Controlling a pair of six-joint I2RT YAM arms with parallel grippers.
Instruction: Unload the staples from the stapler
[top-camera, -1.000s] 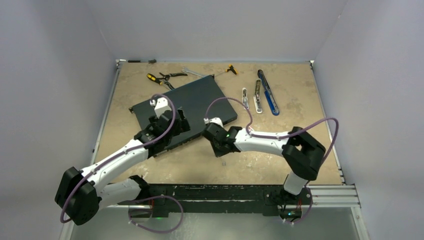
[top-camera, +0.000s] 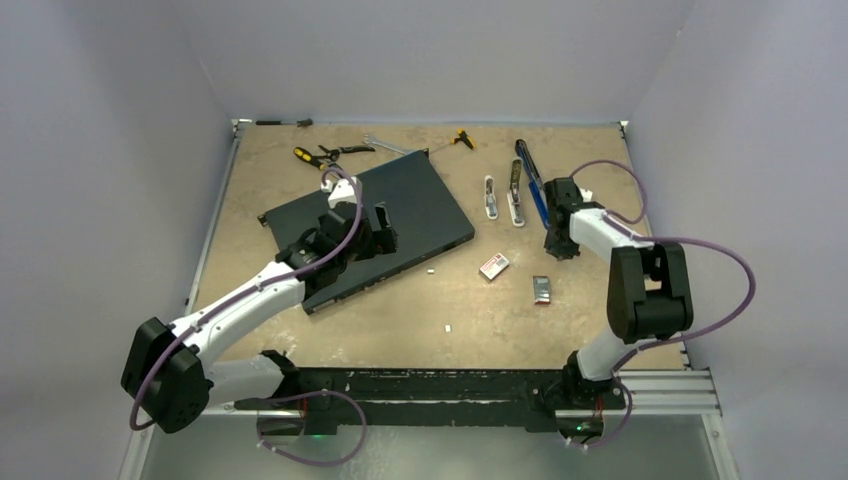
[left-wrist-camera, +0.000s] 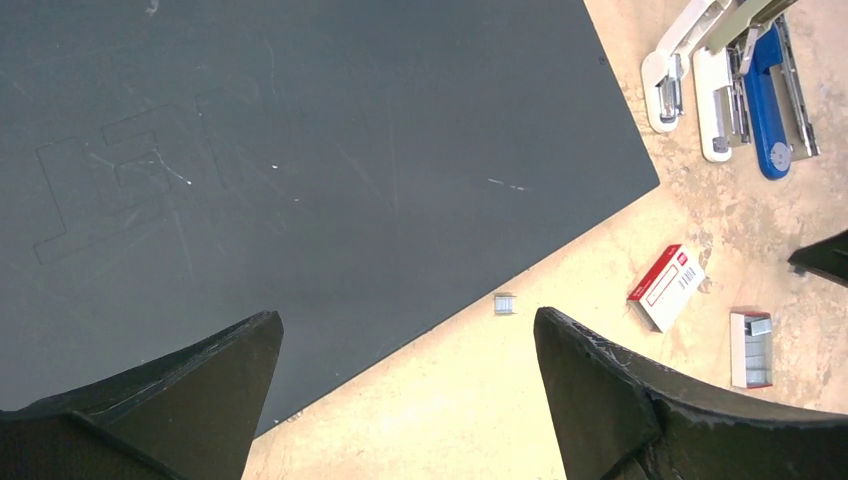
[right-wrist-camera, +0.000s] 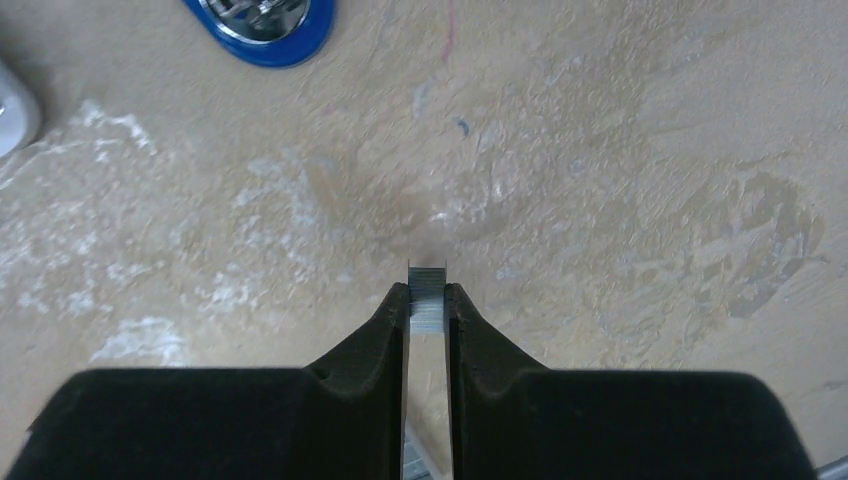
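Three open staplers stand at the back right: a small white one (top-camera: 490, 196), a khaki and white one (top-camera: 515, 195) and a blue one (left-wrist-camera: 766, 100). My right gripper is shut on a silver staple strip, above bare table near the blue stapler's end. My left gripper is open, empty, above the dark board (top-camera: 420, 210). A red-and-white staple box (top-camera: 494, 266) and an open box tray (top-camera: 542, 289) lie on the table. A short strip (left-wrist-camera: 504, 304) lies near the board's edge.
A black-handled tool, pliers (top-camera: 330, 155), a wrench (top-camera: 385, 142) and a yellow-handled tool (top-camera: 462, 138) lie along the back. A small pale piece (top-camera: 448, 328) lies at the front centre. The front table is mostly clear.
The right arm has swung from the front centre to the right, beside the blue stapler. The left arm moved slightly up and right.
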